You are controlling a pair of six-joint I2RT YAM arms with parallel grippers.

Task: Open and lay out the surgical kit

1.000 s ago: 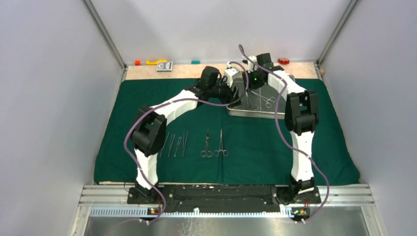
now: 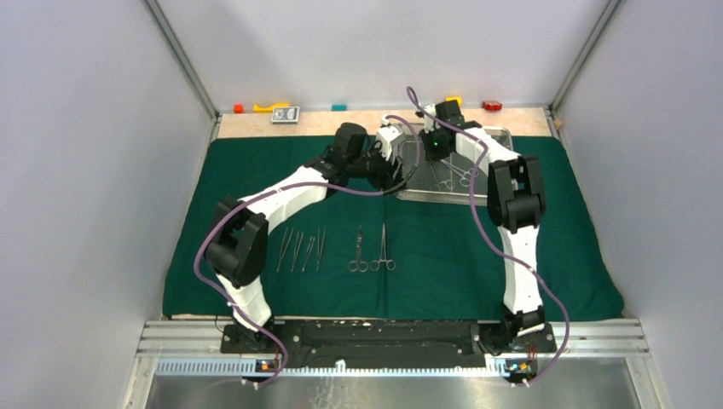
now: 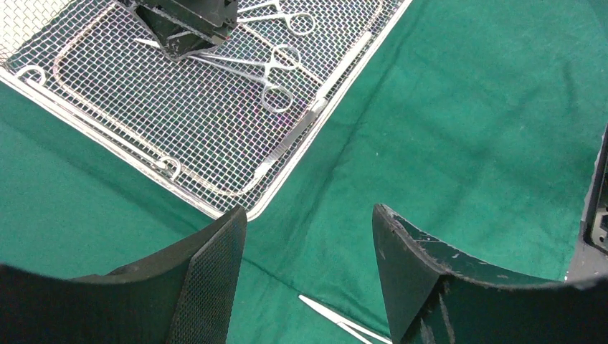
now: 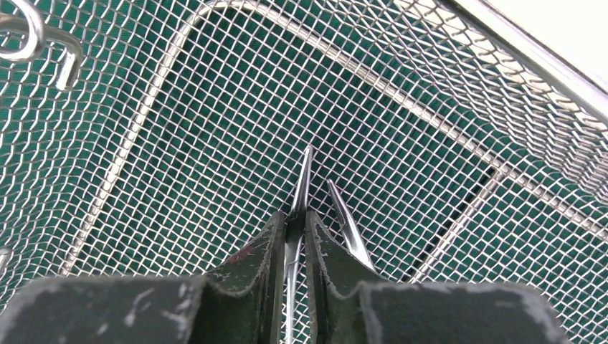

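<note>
The wire-mesh tray (image 2: pixel 443 197) stands at the back right of the green cloth. Inside it lie a ring-handled clamp (image 3: pixel 251 74), a second ring-handled instrument (image 3: pixel 281 14) and a scalpel-like tool (image 3: pixel 295 132) along one side. My right gripper is down in the tray, its fingers (image 4: pixel 323 247) around the clamp (image 4: pixel 304 175) near its tip. Next to that tip shows the second instrument's tip (image 4: pixel 347 215). Outside the tray's left corner, my left gripper stands open above the cloth, nothing between its fingers.
Several tweezers (image 2: pixel 297 251), scissors (image 2: pixel 359 250) and a clamp (image 2: pixel 384 250) lie in a row on the cloth in front. The front right of the cloth (image 2: pixel 452 264) is clear. Small items, among them a boxed device (image 2: pixel 286 114), line the back edge.
My right gripper has lowered and moved slightly left in the tray, its fingers now around the clamp. The left arm has drawn a little left, away from the tray.
</note>
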